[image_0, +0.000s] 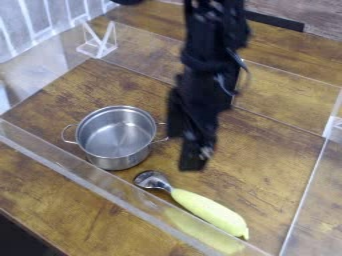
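Note:
A steel pot (118, 138) with two handles sits on the wooden table at left. A yellow corn-like object (207, 213) lies at the lower middle, beside a metal spoon or scoop (151, 181) whose far end touches or meets it. The dark gripper (207, 150), blurred by motion, hangs over the table right of the pot and above the yellow object, open, with no object visible in it.
Clear low walls border the work area along the front and right (318, 185). A white bracket (98, 42) stands at the back left. The wooden surface right of the gripper is clear.

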